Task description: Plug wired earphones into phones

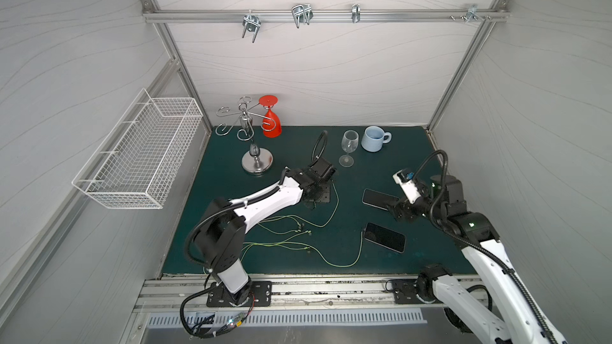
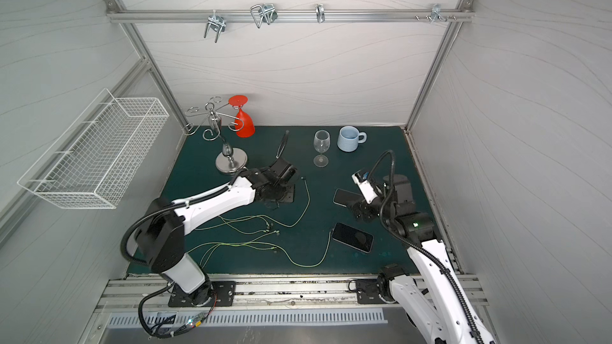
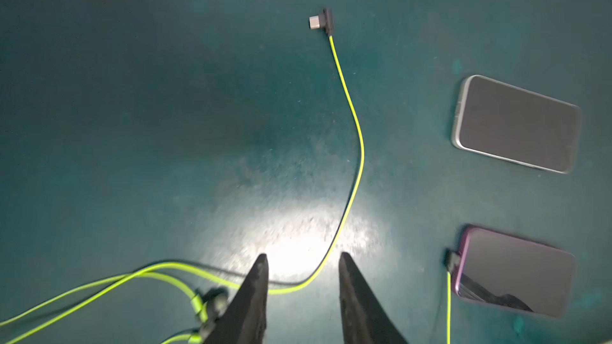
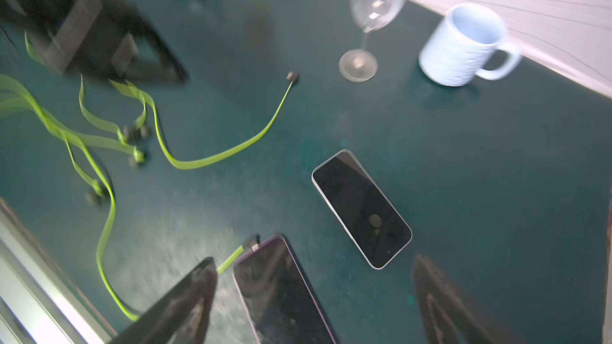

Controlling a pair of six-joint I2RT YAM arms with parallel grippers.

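Note:
A silver-edged phone (image 3: 517, 125) lies face up on the table's right side, nothing at its left end. Nearer the front lies a purple-edged phone (image 3: 515, 272); a black angled plug (image 3: 452, 260) with a yellow-green cable meets its left end, how deep I cannot tell. The second earphones' plug (image 3: 324, 21) lies loose, its metal tip pointing left in the left wrist view. My left gripper is open, over this plug's cable (image 3: 360, 153), without holding it. Also open and empty, my right gripper hangs above the phones.
Earbuds (image 4: 135, 132) and tangled cables lie at front left. A clear wine glass (image 1: 349, 142) and blue mug (image 1: 373, 139) stand behind; a metal stand (image 1: 257, 160) and red glass (image 1: 271, 124) are at back left. The table between loose plug and silver phone is clear.

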